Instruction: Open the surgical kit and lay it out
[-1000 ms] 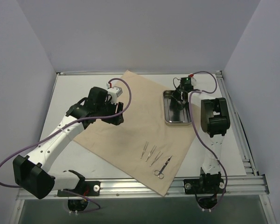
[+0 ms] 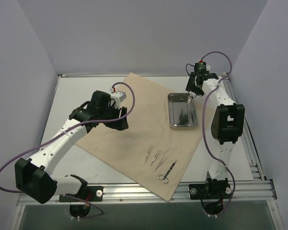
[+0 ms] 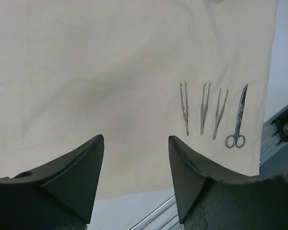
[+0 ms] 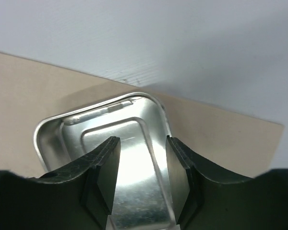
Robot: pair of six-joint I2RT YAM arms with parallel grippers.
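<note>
A beige cloth (image 2: 129, 143) is spread on the white table. Toward its front right lie tweezers (image 3: 185, 110), several in a row, and scissors (image 3: 237, 122). The metal tray (image 2: 182, 110) sits on the cloth's right part, a scalpel lying inside along its back edge. My left gripper hangs above the cloth left of the tray, fingers apart, nothing between them. My right gripper is over the back end of the tray, its fingers apart with nothing seen between them.
Bare white table (image 2: 72, 91) borders the cloth at left and right. Metal rails and walls edge the work area. The middle and left of the cloth are clear.
My right arm has risen and moved back, uncovering more of the tray. The left arm has shifted very slightly. The instruments and tray appear unmoved.
</note>
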